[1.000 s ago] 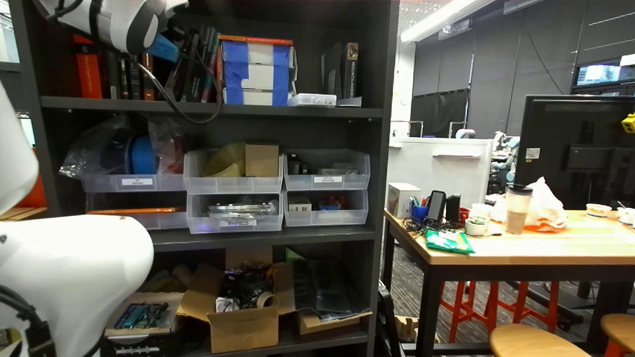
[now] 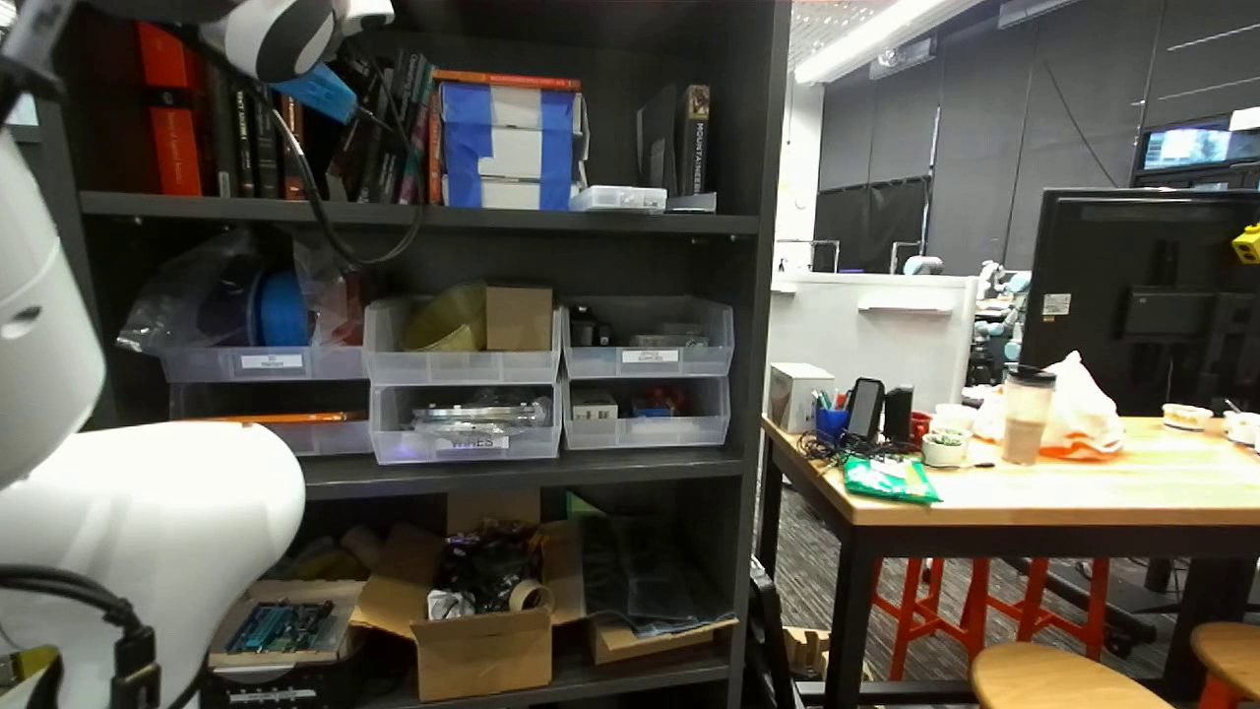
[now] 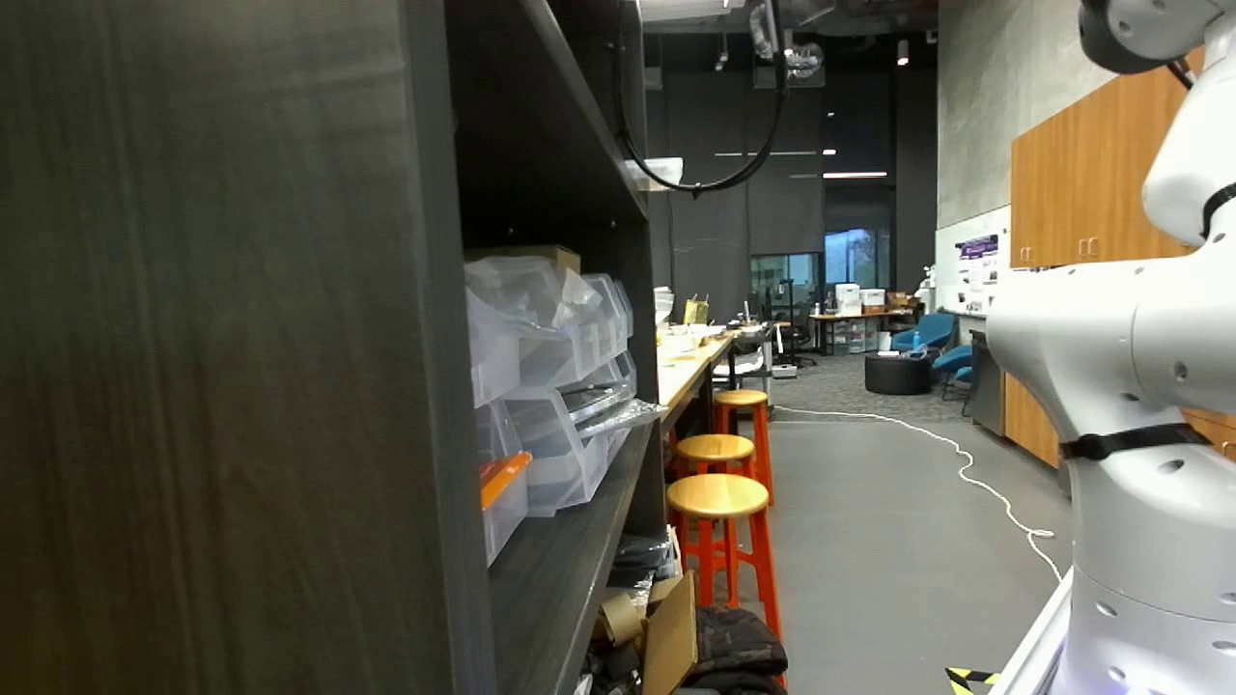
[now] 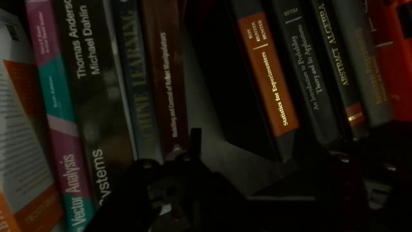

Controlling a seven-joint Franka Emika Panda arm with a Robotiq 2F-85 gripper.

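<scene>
In the wrist view my gripper is a dark shape along the bottom, with a gap between its fingers. A dark book with an orange spine label, Statistics for Experimenters (image 4: 270,77), leans ahead of that gap; whether it touches a finger is too dark to tell. Left of it stands a brown-red book, Modeling and Control of Robot Manipulators (image 4: 166,77), with an empty slot of shelf between the two. In exterior view 1 the white wrist of my arm (image 2: 278,35) is before the top shelf's books, and the fingertips are hidden there.
More books flank the slot, such as Vector Analysis (image 4: 73,174) and Abstract Algebra (image 4: 336,50). Blue-and-white boxes (image 2: 508,148) stand right of the row. A black cable (image 2: 313,189) loops below the wrist. Clear bins (image 2: 467,354) fill the shelf beneath.
My wrist has shifted slightly up and to the right in exterior view 1, and the upper arm has swung. The hanging cable loop sags lower. The books there look unmoved.
</scene>
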